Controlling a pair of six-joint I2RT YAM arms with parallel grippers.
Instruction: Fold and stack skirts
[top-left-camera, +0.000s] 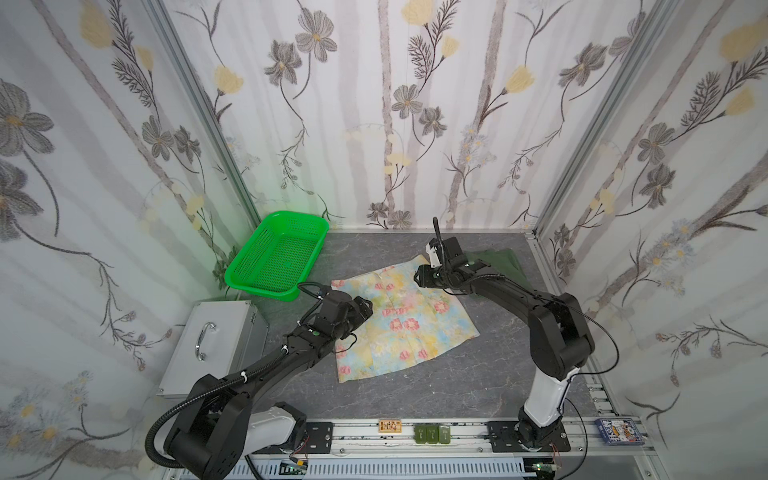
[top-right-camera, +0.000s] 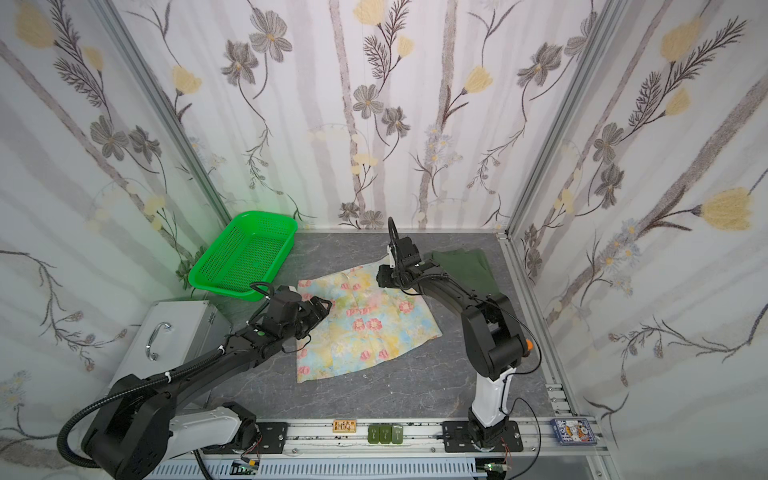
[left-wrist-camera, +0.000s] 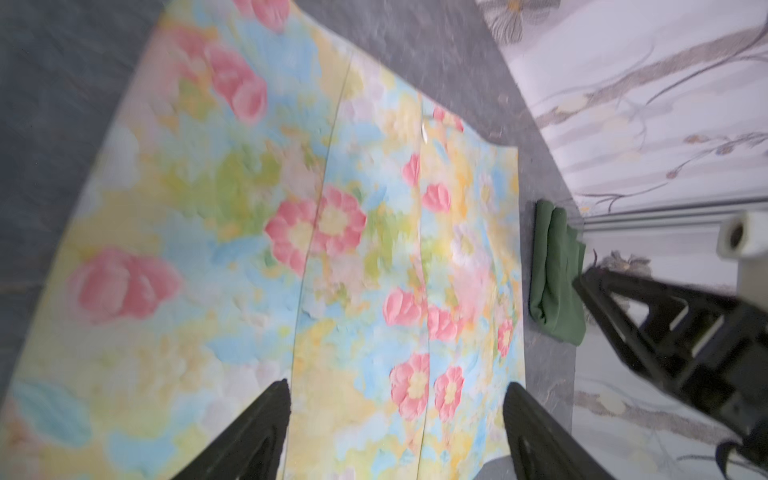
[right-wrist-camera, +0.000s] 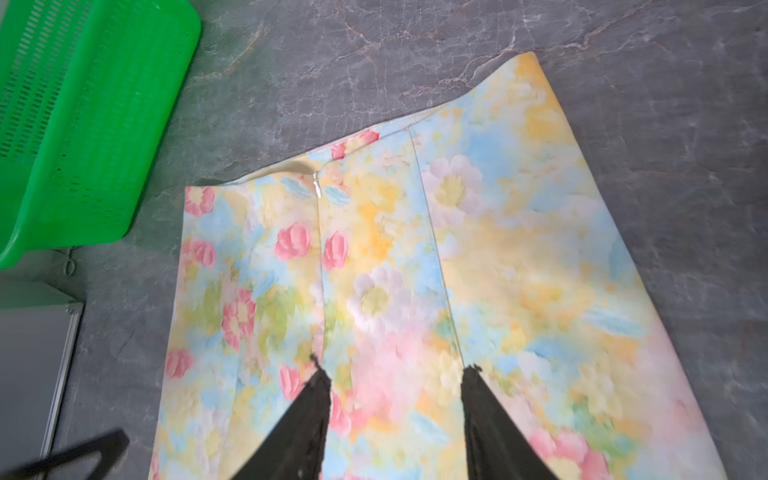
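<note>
A pastel floral skirt (top-left-camera: 408, 336) lies spread flat on the grey table, its seams and small zipper showing in the right wrist view. My left gripper (top-left-camera: 361, 308) hangs over the skirt's left side; in the left wrist view its fingers stand apart over the fabric, holding nothing. My right gripper (top-left-camera: 424, 276) is over the skirt's upper right part; in the right wrist view (right-wrist-camera: 396, 400) it is open above the cloth. A dark green cloth (top-right-camera: 468, 268) lies at the back right, partly behind the right arm in the top left view.
A green plastic basket (top-left-camera: 240, 276) sits at back left, beside a metal box (top-left-camera: 184, 360). An orange-capped bottle (top-right-camera: 528, 345) is mostly hidden by the right arm. Bare table (top-left-camera: 400, 392) shows in front of the skirt.
</note>
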